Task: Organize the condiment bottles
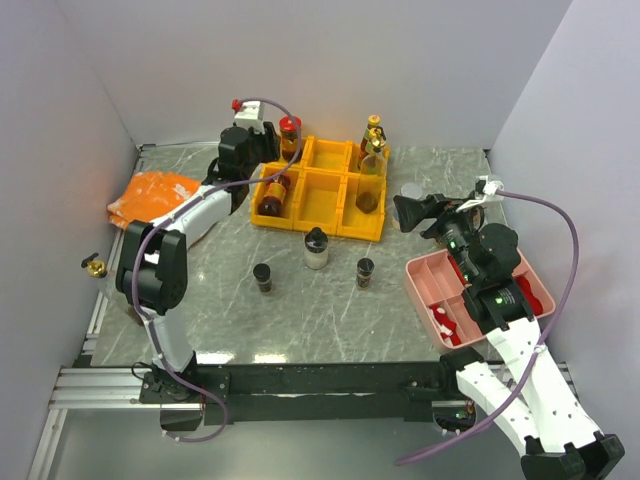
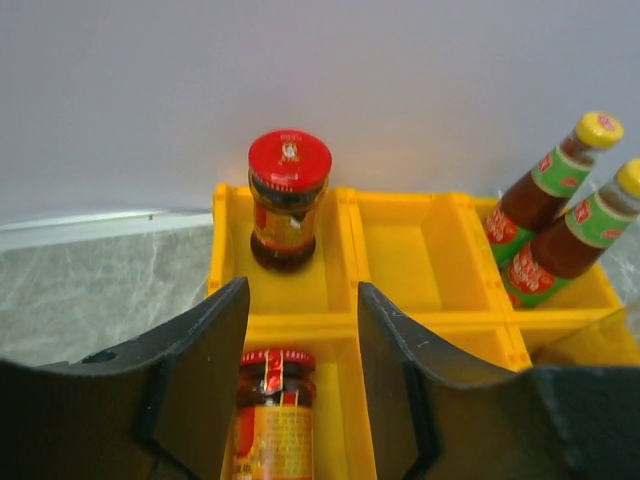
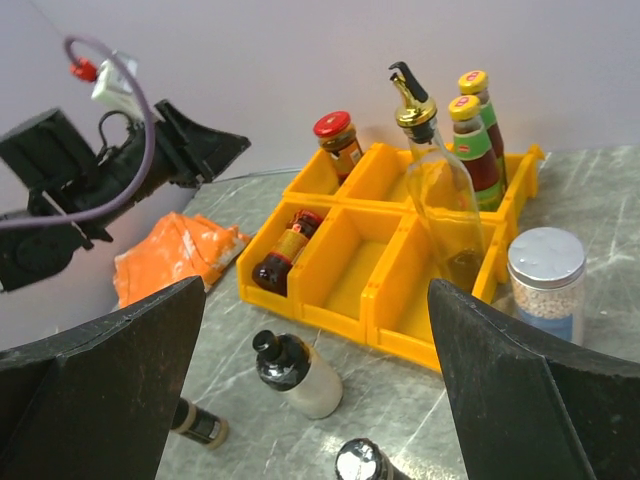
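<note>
Two red-lidded jars are in the left column of the yellow organizer: one jar upright in the back compartment, the other jar leaning in the front one. My left gripper is part open near them, nothing between its fingers. Two yellow-capped bottles stand in the back right compartment. A gold-capped glass bottle occupies the front right one. Outside stand a black-capped white bottle, two small dark bottles, left and right, and a white-lidded jar. My right gripper hangs open and empty.
A pink divided box lies below the right arm. At the table's left are an orange cloth and another gold-capped bottle, partly hidden by the left arm. The back middle and front middle compartments are empty, and the front table is clear.
</note>
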